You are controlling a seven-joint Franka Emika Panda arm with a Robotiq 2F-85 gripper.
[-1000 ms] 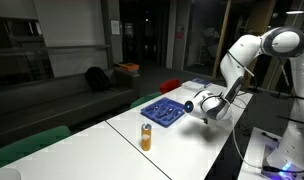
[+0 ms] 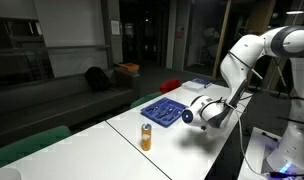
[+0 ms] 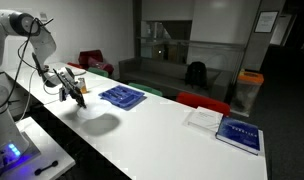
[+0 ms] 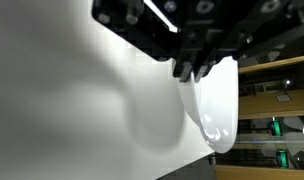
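Note:
A smooth white object (image 4: 218, 108) with a rounded end fills the right middle of the wrist view. My gripper is shut on it, its dark fingers overlapping the object's upper left side. What the object is cannot be made out. In exterior view 1 my gripper (image 2: 203, 126) is low over the right part of the white table, and in exterior view 2 the gripper (image 3: 81, 102) is at the left. The white object does not stand out against the table in either exterior view.
A blue tray (image 2: 164, 112) with small items lies behind the arm. An orange-brown bottle or can (image 2: 146, 137) stands nearer the front. White and blue flat boxes (image 3: 238, 135) lie at the table's far end. Much of the white table (image 3: 162, 140) is bare.
In exterior view 1 the arm has shifted a little to the left and toward the camera over the last second. The tray and the bottle have stayed in place.

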